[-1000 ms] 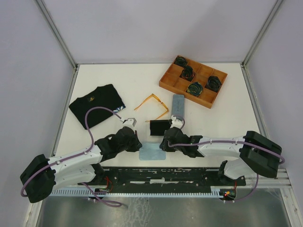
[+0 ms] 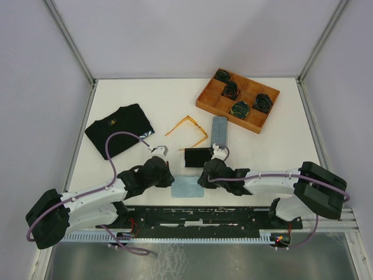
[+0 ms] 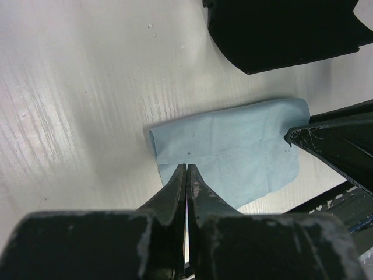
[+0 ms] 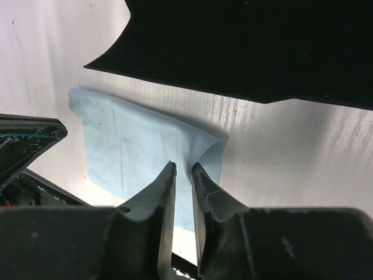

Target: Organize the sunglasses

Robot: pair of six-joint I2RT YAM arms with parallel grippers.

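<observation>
A light-blue cloth point(image 2: 187, 186) lies at the table's front edge. Its upper part is doubled over in the left wrist view. My left gripper is shut at the cloth's left end, apparently pinching it. At the other end, my right gripper is slightly open, its fingertips on either side of a raised fold of the cloth point(image 4: 137, 140). Orange-yellow glasses point(image 2: 197, 123) rest unfolded behind. A wooden compartment box point(image 2: 205, 101) at the back right holds several dark rolled items point(image 2: 240, 109).
Just beyond the cloth lies a black piece point(image 2: 197, 157). A grey-blue flat item point(image 2: 219, 130) sits beside the glasses. A black shirt-like cloth point(image 2: 119, 130) covers part of the left side. The table's right side is otherwise bare.
The right gripper has shifted very slightly to the right and toward the front edge. The left arm and the other things have not visibly moved.
</observation>
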